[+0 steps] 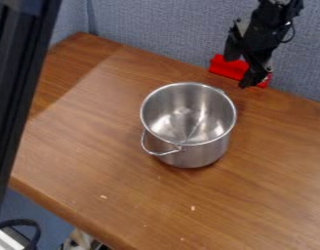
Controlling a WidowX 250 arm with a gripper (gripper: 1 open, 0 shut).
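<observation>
A red block (222, 66) lies at the back of the wooden table, against the grey padded wall. My black gripper (250, 64) hangs over it from the upper right, its fingers open and partly covering the block; whether they touch it I cannot tell. A steel pot (187, 125) with a wire handle stands in front, at the middle of the table.
The wooden table (85, 127) is clear left of the pot and at the front right. The padded wall (149, 29) bounds the back. A dark vertical frame fills the left edge of the view.
</observation>
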